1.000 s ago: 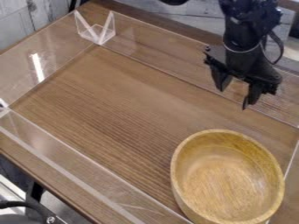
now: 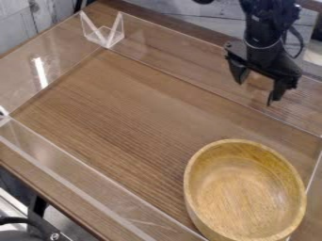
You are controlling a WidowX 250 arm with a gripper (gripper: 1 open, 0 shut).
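Note:
The black robot gripper (image 2: 262, 75) is at the upper right, low over the wooden table (image 2: 126, 113), its fingers pointing down. Nothing is at its fingertips. A large yellow oval bowl (image 2: 244, 188) sits empty at the lower right.
A clear plastic object (image 2: 104, 28) stands at the back left. The middle and left of the table are clear. The table's edges show along the left and at the back right.
Over the last second the gripper has moved toward the back of the table, away from the bowl. The bowl has not moved.

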